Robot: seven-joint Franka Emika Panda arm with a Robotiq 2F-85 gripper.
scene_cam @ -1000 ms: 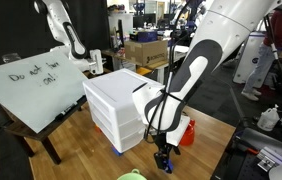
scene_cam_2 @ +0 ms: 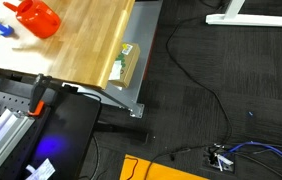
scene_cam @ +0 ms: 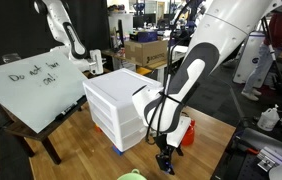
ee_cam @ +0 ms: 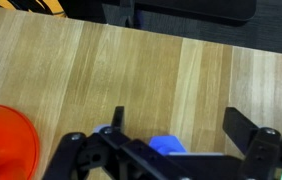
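My gripper stands open, pointing down over the wooden table, its two fingers well apart. A small blue object (ee_cam: 166, 145) shows at the lower edge of the gap in the wrist view, partly covered by the gripper's body. In exterior view 1 the blue object (scene_cam: 168, 170) lies on the table just under the gripper (scene_cam: 164, 158). Whether the fingers touch it cannot be told. To the left in the wrist view is a red container (ee_cam: 5, 145); a green bowl (scene_cam: 133, 175) sits at the bottom of exterior view 1.
A large white box (scene_cam: 119, 104) stands on the table behind the arm. The red container (scene_cam_2: 38, 17) is near the blue object. Bare wood (scene_cam_2: 93, 45) lies toward the table's edge, with a small packet (scene_cam_2: 121, 62) beside that edge.
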